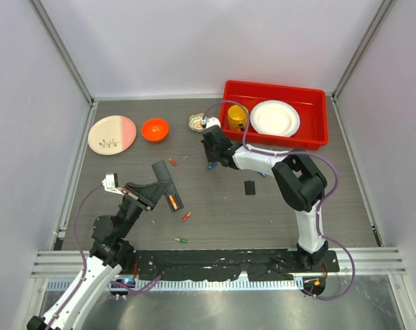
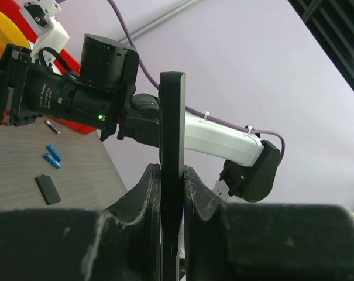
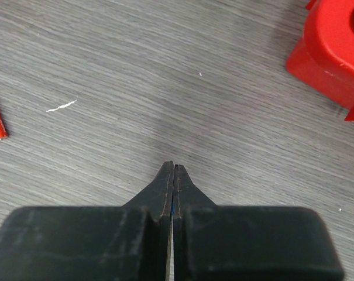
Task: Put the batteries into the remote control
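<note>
The dark remote control (image 1: 160, 170) is upheld by my left gripper (image 1: 168, 187), which is shut on it; an orange battery (image 1: 172, 201) shows in its compartment. Edge-on, the remote (image 2: 172, 117) rises between the left fingers. My right gripper is shut, its tips meeting with nothing held. A blue battery (image 1: 212, 165) lies on the table by the right fingertips, outside them; in the right wrist view only a blue sliver shows past the fingers. Loose on the table are red-orange batteries (image 1: 186, 216) (image 1: 172, 162) and a green battery (image 1: 181, 240).
A black cover (image 1: 249, 188) lies flat right of centre, with two blue batteries (image 2: 51, 161) beyond it. The red bin (image 1: 311, 130) with yellow mug (image 1: 236, 116) and white plate (image 1: 276, 118) stands behind the right arm. A flower-shaped dish (image 1: 196, 122) is close to that gripper.
</note>
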